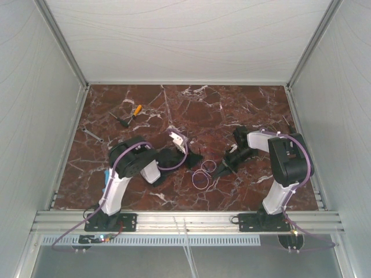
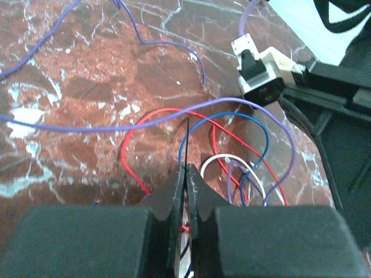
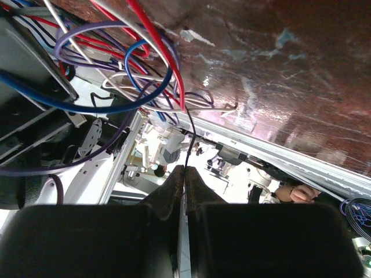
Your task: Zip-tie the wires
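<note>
The wires, a loose bundle of red, blue, white and purple loops (image 1: 200, 180), lie on the table between the two arms. A thin black zip tie (image 3: 190, 136) runs from the bundle to my right gripper, which is shut on it. In the left wrist view my left gripper is shut, with a thin black zip tie end (image 2: 187, 139) sticking out past its fingertips. The loops (image 2: 223, 156) lie beyond and to the right of those fingers. Whether the tie is closed around the bundle cannot be told.
An orange-handled screwdriver (image 1: 137, 110), a dark tool (image 1: 123, 121) and a wrench (image 1: 92, 135) lie at the left of the marble table (image 1: 191, 110). Something blue (image 1: 106, 177) shows beside the left arm. The table's back half is mostly clear.
</note>
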